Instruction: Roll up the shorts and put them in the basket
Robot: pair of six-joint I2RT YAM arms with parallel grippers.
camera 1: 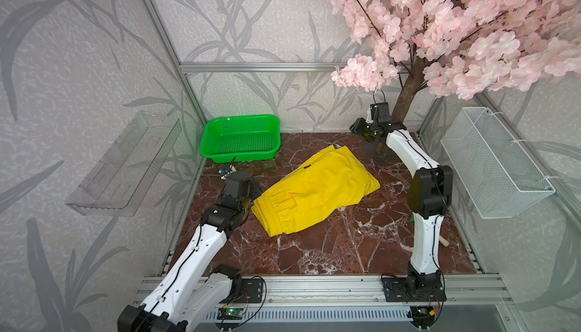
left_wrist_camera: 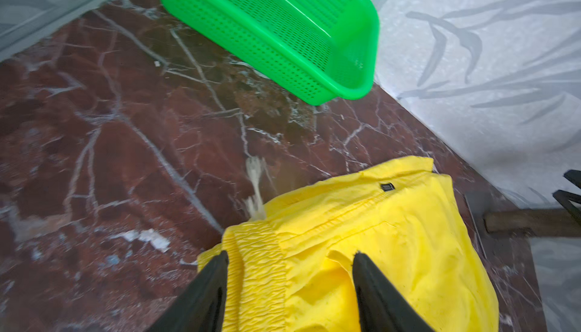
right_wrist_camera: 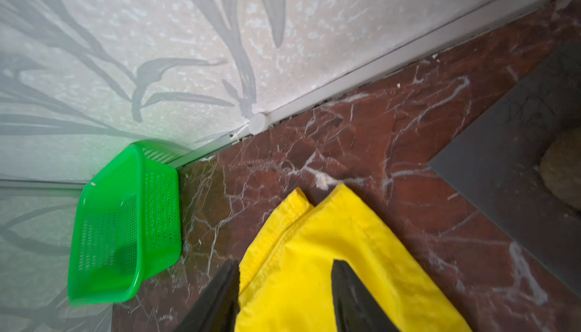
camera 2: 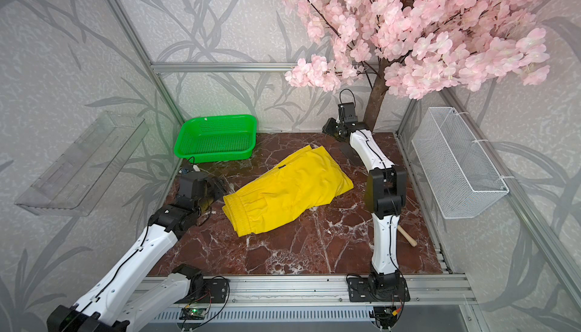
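Yellow shorts (camera 1: 320, 189) lie folded lengthwise on the brown marble table, slanting from the waistband at left front to the leg hems at right rear. Beside the waistband end is my left gripper (camera 1: 255, 190); its fingers (left_wrist_camera: 208, 292) stand wide apart in the left wrist view, with the elastic waistband (left_wrist_camera: 261, 277) below them. My right gripper (camera 1: 356, 128) hovers clear of the hem end, near the back wall. In the right wrist view its fingers (right_wrist_camera: 221, 295) are parted and hold nothing; the shorts (right_wrist_camera: 296, 289) show beneath.
A green basket (camera 1: 210, 149) stands at the back left. A tree's trunk (camera 1: 409, 93) and dark base (right_wrist_camera: 502, 144) are close to my right gripper. A wooden handle (camera 2: 406, 236) lies at the right. Front table is otherwise bare.
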